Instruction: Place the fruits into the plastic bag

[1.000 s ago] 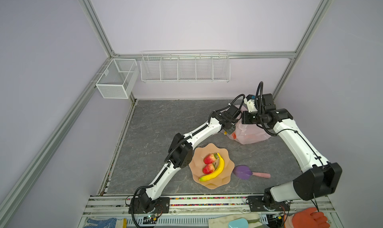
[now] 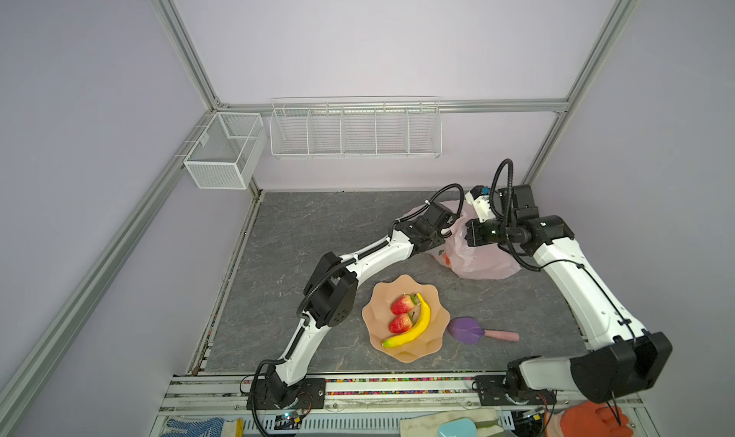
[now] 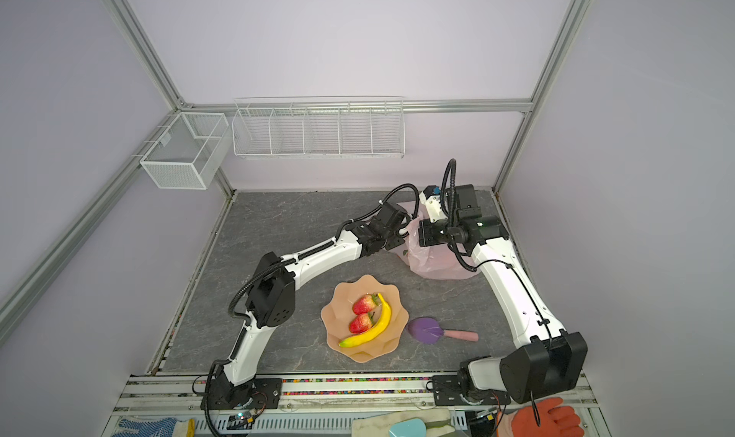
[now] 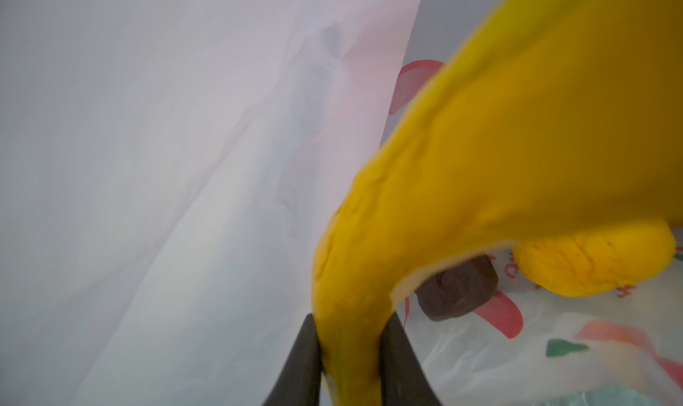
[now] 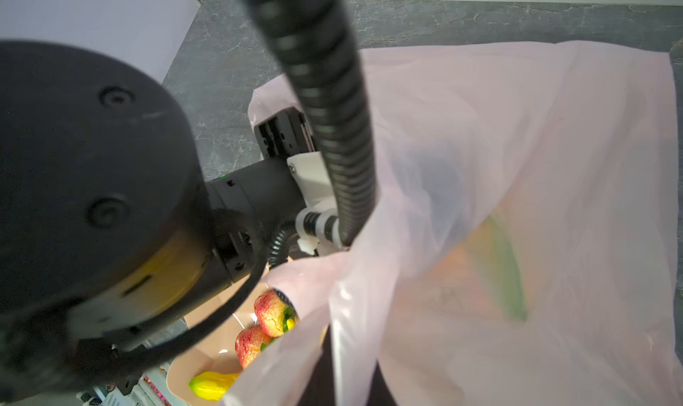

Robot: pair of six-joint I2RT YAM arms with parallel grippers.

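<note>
My left gripper is inside the pink plastic bag (image 2: 490, 262), shut on a yellow banana-like fruit (image 4: 498, 135). In the left wrist view another yellow fruit (image 4: 590, 256) and a brown item (image 4: 455, 286) lie beyond it in the bag. My right gripper is shut on the bag's gathered edge, holding it up. A peach scalloped bowl (image 2: 375, 322) in front holds two red strawberries (image 2: 402, 304) and a banana (image 2: 413, 328).
A purple scoop (image 2: 465, 330) with a pink handle lies right of the bowl. Wire baskets (image 3: 317, 131) hang on the back and left. The table's left half (image 2: 275, 238) is clear apart from my left arm.
My left arm has drawn slightly back to the left. The right arm has shifted a little toward the front right and lower in the top left view.
</note>
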